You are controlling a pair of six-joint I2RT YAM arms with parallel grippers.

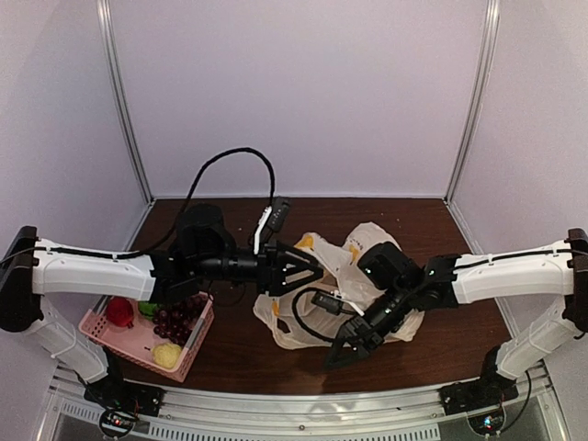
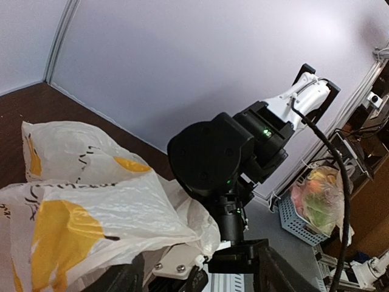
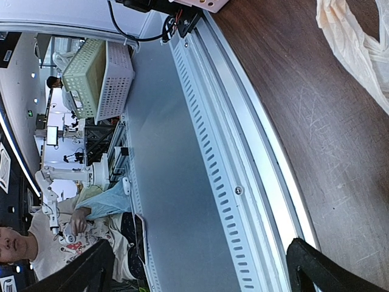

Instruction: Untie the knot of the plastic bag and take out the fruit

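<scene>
The white plastic bag (image 1: pixel 375 241) with yellow patches lies crumpled on the dark table, its mouth spread toward the front. In the left wrist view the bag (image 2: pixel 109 213) fills the lower left. My left gripper (image 1: pixel 310 266) hovers over the bag's left side, its fingers parted and nothing visibly held. At the bag's front edge my right gripper (image 1: pixel 338 354) points down, open; in the right wrist view its gap is empty and only a strip of the bag (image 3: pixel 355 45) shows. Whether fruit is inside the bag is hidden.
At the front left stands a pink basket (image 1: pixel 130 349) holding a red fruit (image 1: pixel 119 311), dark grapes (image 1: pixel 175 323), a yellow fruit (image 1: pixel 166 356) and something green (image 1: pixel 147 309). Bare table (image 1: pixel 253 354) lies between basket and bag. A metal rail (image 1: pixel 303 404) borders the front.
</scene>
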